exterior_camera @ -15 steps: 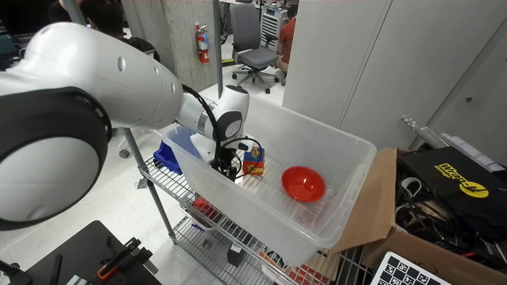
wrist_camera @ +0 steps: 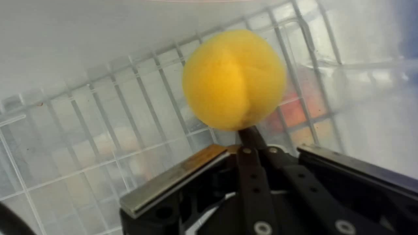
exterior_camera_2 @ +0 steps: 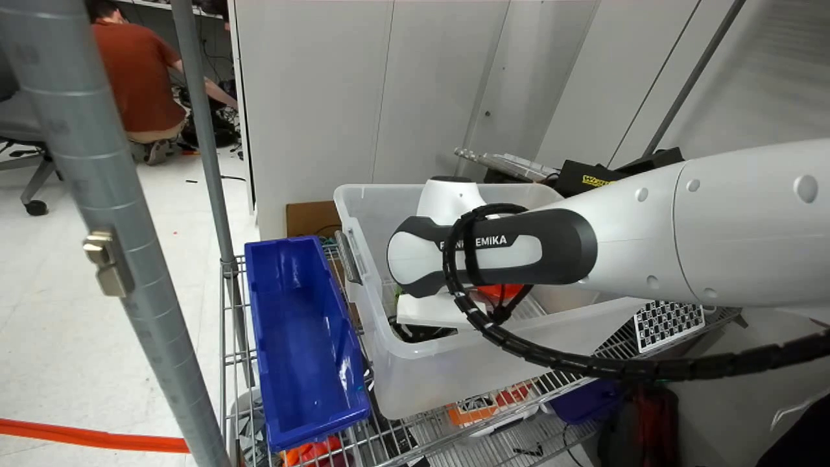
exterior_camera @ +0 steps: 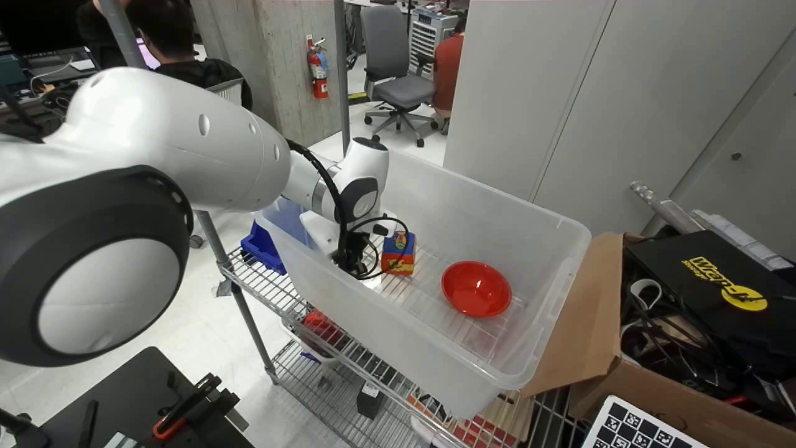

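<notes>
A yellow-orange peach-like fruit (wrist_camera: 234, 80) lies on the floor of the clear plastic bin, just beyond my fingertips in the wrist view. My gripper is shut with nothing between its fingers; their tips meet at the fruit's lower edge. Whether they touch it I cannot tell. In the first exterior view my arm reaches down into the near left end of the bin (exterior_camera: 477, 198), and the hand hides the fruit. The second exterior view also has the fruit covered by my arm.
Inside the bin, a colourful block (exterior_camera: 398, 254) stands close to my hand and a red bowl (exterior_camera: 476, 289) sits farther right. Bare floor lies around the bowl. A blue tray (exterior_camera_2: 307, 342) is beside the bin, and an open cardboard box (exterior_camera: 582, 321) stands at its right end.
My gripper has just closed at the edge of the peach-like fruit and missed it.
</notes>
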